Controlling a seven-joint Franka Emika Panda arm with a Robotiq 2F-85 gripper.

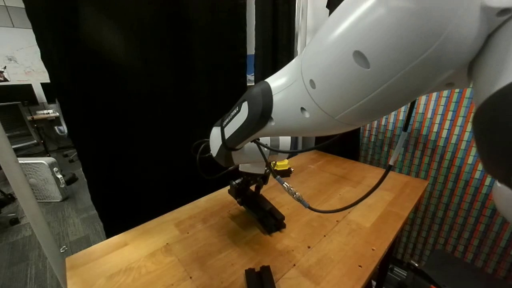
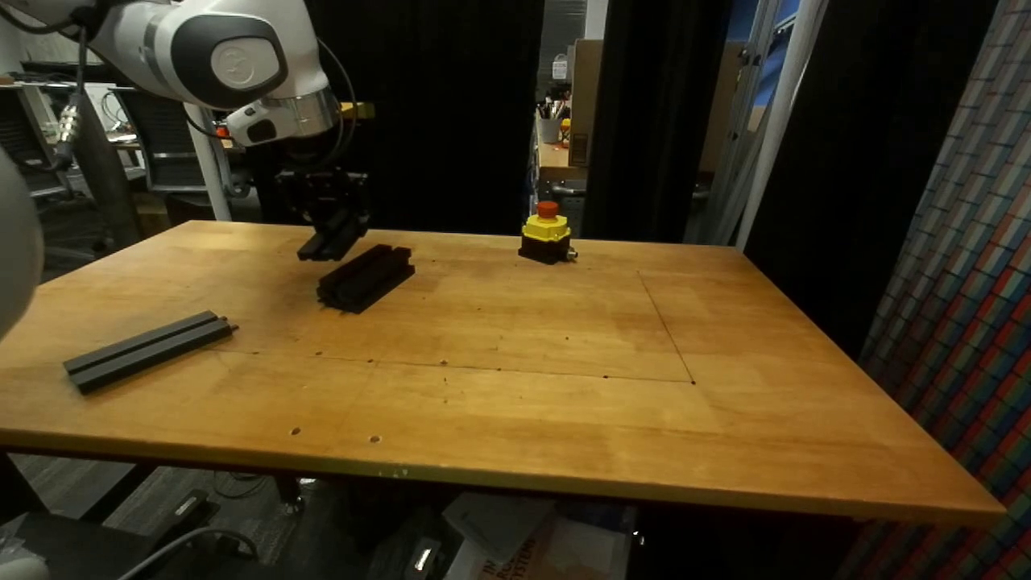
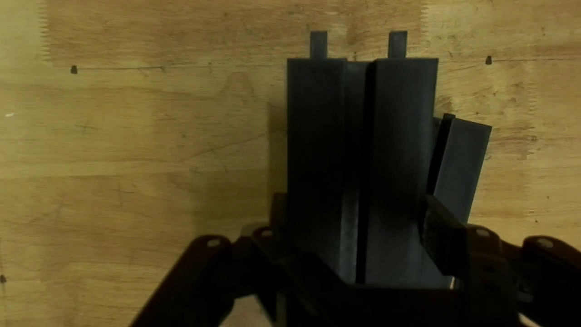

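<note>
In the wrist view my gripper is shut on a dark grooved bar [image 3: 400,136], one finger on each side. Two small pegs stick out of the bar's far end. Exterior view 2 has the held bar [image 2: 330,238] hanging tilted beneath the gripper [image 2: 333,198], apparently above the table. Close by to its right lies a second dark bar [image 2: 367,280], partly hidden behind the held one in the wrist view, where its slanted edge [image 3: 465,163] shows. Another grooved bar [image 2: 150,350] rests alone toward the left side of the table.
A yellow and black emergency stop [image 2: 547,237] with a red button stands near the back edge of the wooden table [image 2: 541,416]. The table's middle and right side are clear. A cable [image 1: 355,204] hangs from the arm over the tabletop.
</note>
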